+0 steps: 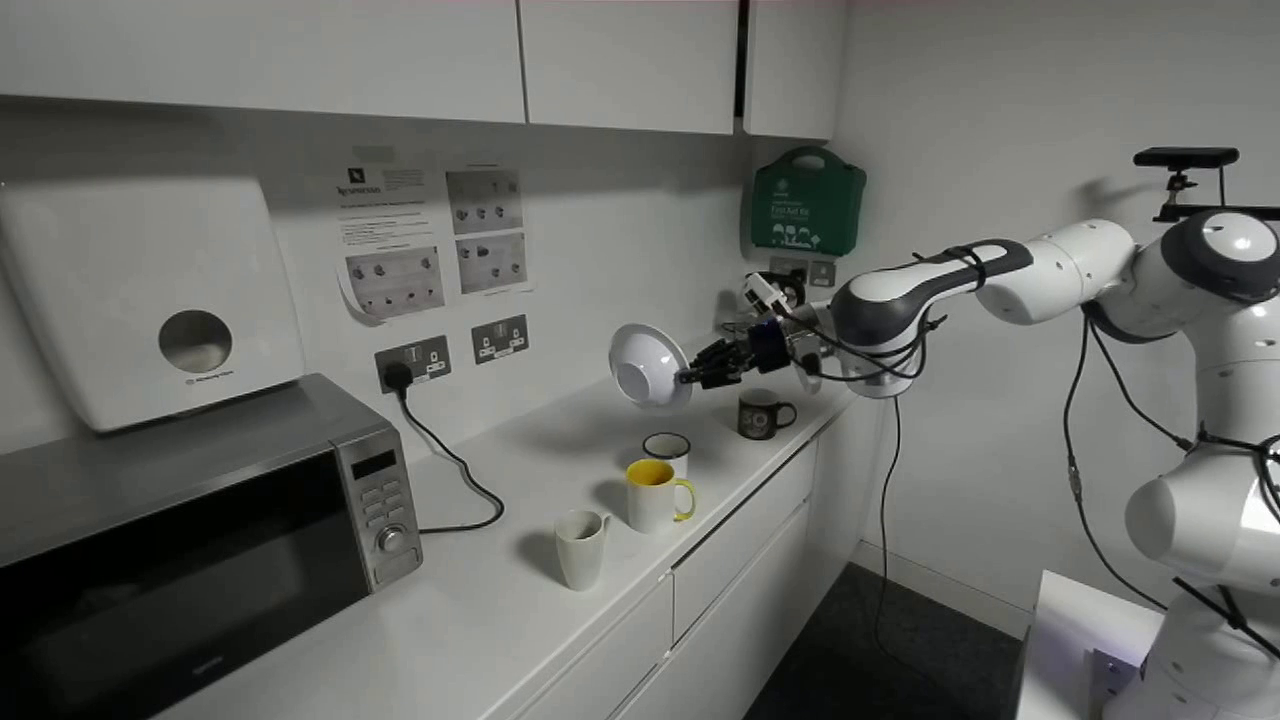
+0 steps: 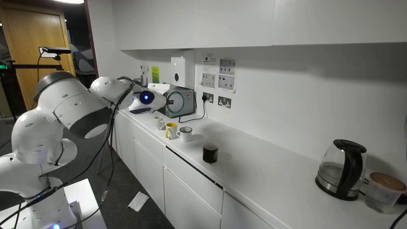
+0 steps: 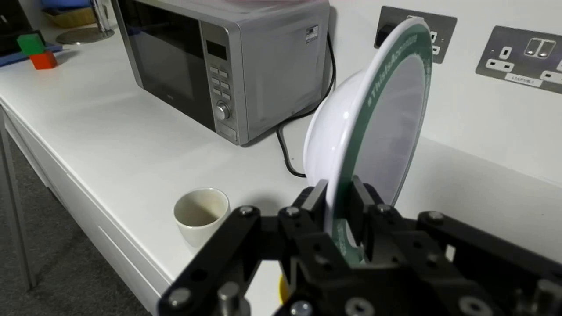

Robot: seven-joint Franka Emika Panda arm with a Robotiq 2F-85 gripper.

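Observation:
A white bowl with a wide green-printed rim [image 3: 358,131] is held on its side in the wrist view. My gripper is shut on that rim, one finger on each face. From the first exterior view, the bowl [image 1: 647,366] hangs tilted above the counter, clear of the mugs, with my gripper [image 1: 686,376] at its right edge. The second exterior view shows the bowl [image 2: 175,102] edged in green, in front of the microwave; the arm largely hides the gripper there.
Below stand a white mug [image 1: 581,550], a yellow-lined mug [image 1: 651,496], a black-rimmed mug [image 1: 667,448] and a black mug [image 1: 758,415]. A microwave [image 1: 216,480] occupies the left end. A kettle [image 2: 340,170] stands far right, with bare counter [image 2: 259,164] before it.

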